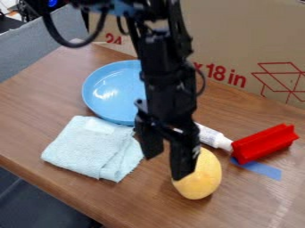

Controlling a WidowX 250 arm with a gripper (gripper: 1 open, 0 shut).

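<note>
My black gripper (167,151) hangs low over the table in the centre, its fingers parted, just above and behind a yellow oval object (199,183), whose upper left part it partly covers. A folded pale blue cloth (86,151) lies to the left of it. Whether the fingers touch the yellow object I cannot tell.
A blue plate (105,89) sits behind the cloth. A red object (262,142) and a white tube (212,137) lie at right beside blue tape (265,169). A cardboard box (251,53) stands at the back. The table's left front edge borders a dark drop.
</note>
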